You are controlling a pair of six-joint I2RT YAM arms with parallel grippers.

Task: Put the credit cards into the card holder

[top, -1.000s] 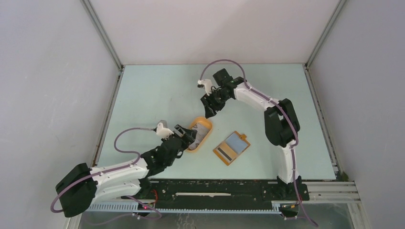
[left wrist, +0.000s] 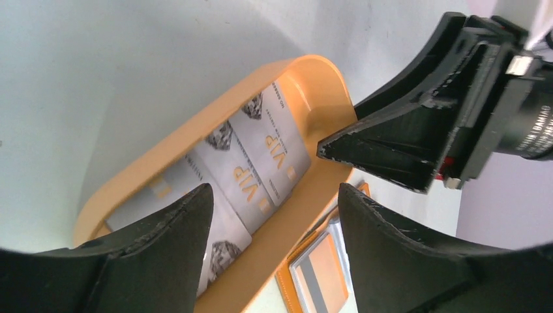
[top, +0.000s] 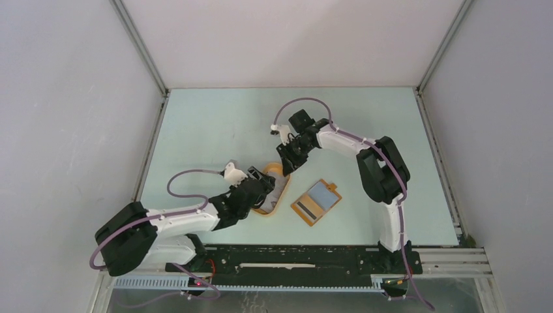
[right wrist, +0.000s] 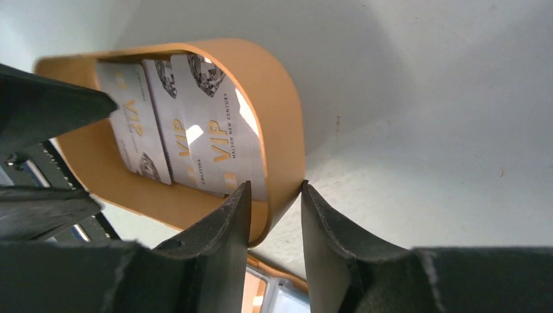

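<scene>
Several pale VIP cards (left wrist: 251,153) with gold lettering lie overlapping in an oval orange tray (left wrist: 329,81). Over one end of this tray, my left gripper stands open, with no card visible between its fingers. At the far end, my right gripper straddles the tray's wall (right wrist: 285,137), one finger inside and one outside. Its fingers are partly apart, and whether both pads touch the wall is unclear. The card holder (top: 315,203), tan with a blue-grey panel, lies flat to the right of the tray, apart from both grippers.
Bare table (top: 378,222) extends right of the card holder, and the back left area is clear. Both grippers sit close together over the tray, with little space between them.
The right gripper has come down toward the front onto the tray's far end. My left gripper has edged rightward. The tray has shifted slightly toward the front; the card holder has stayed put.
</scene>
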